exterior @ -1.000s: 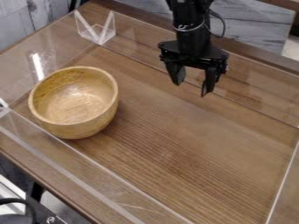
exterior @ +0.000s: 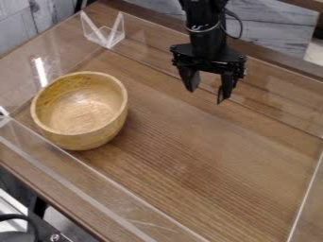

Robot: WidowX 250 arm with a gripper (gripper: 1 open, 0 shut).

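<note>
The black robot arm reaches down from the top centre of the camera view to its gripper (exterior: 206,77), which stands open low over the wooden table (exterior: 190,180) in the upper middle, with its two dark fingers apart. Nothing clearly shows between them.
A large yellow bowl (exterior: 78,106) sits at the left. A clear plastic corner piece stands at the back left, and a marble-patterned panel lies behind the arm. The centre and front right of the table are clear. Black cables show at the lower left corner.
The arm and gripper have shifted very slightly; nothing else has visibly moved.
</note>
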